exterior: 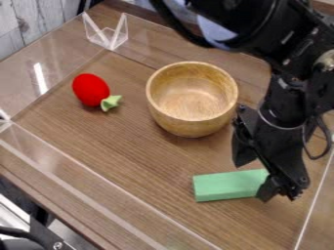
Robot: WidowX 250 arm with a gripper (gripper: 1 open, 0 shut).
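Observation:
My black gripper [268, 171] is at the right of the camera view, low over the right end of a green rectangular block [222, 186] lying on the wooden table [117, 186]. Its lower parts hide that end of the block. Whether the fingers are open or shut on the block is hard to tell.
A wooden bowl [190, 102] stands behind the block at the centre. A red object with a green tip [92, 90], like a toy vegetable, lies at the left. A clear plastic piece [107, 29] is at the back left. The front left of the table is clear.

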